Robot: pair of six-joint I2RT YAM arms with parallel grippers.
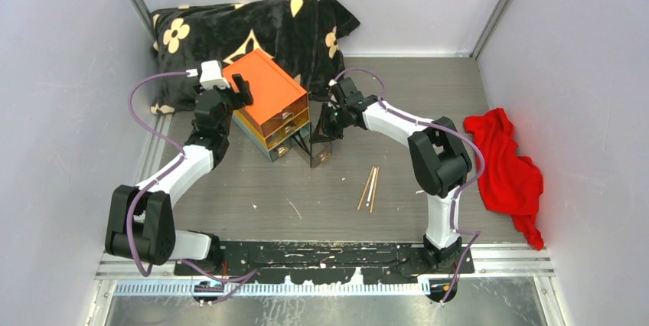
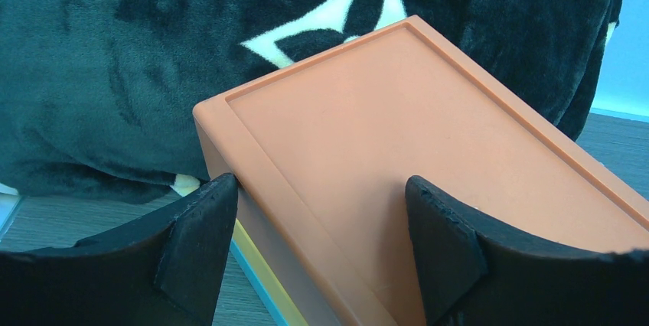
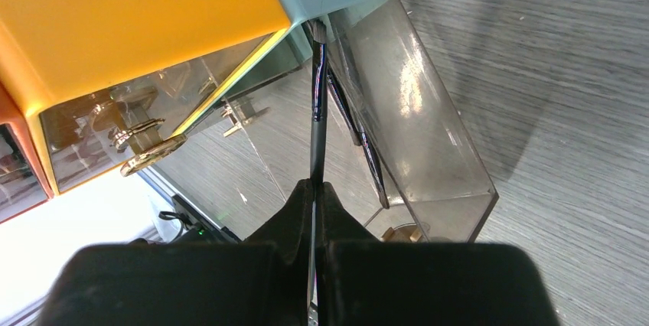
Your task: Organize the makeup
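Note:
The stacked organizer, with an orange top (image 1: 264, 89) over yellow and blue tiers, sits tilted at upper centre. My left gripper is shut on its top left edge. Below, a clear drawer (image 3: 413, 96) is pulled out of the blue tier, holding dark brushes (image 3: 372, 165). My right gripper is shut on another dark brush (image 3: 318, 81) above that drawer, its bristle end at the blue tier's opening. Several light wooden sticks (image 1: 368, 188) lie on the floor to the lower right.
A black patterned blanket (image 1: 184, 43) lies behind the organizer along the back wall. A red cloth (image 1: 501, 165) lies at the right wall. The floor is clear at front centre and back right.

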